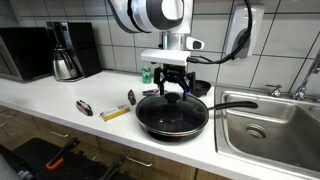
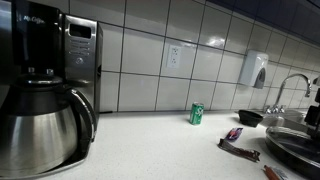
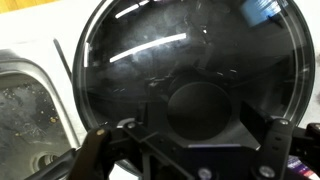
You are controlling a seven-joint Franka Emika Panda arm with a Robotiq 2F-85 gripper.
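Note:
A black pan [image 1: 172, 124] rests on the counter left of the sink, covered by a dark glass lid [image 3: 150, 70] with a round black knob [image 3: 198, 108] at its middle. Directly over the lid, my gripper [image 1: 174, 86] points down, its fingers open and straddling the knob from above. In the wrist view one finger [image 3: 128, 138] shows on each side of the knob, and neither visibly grips it. How much height separates the fingertips from the knob is hard to tell.
The pan's handle [image 1: 236, 105] reaches toward the sink [image 1: 270, 130]. Left of the pan lie a yellow-orange item [image 1: 116, 113] and a dark wrapped item [image 1: 84, 108]. Behind are a green can [image 2: 196, 114] and a black bowl [image 2: 249, 118]. A coffee maker [image 2: 50, 100] stands far left.

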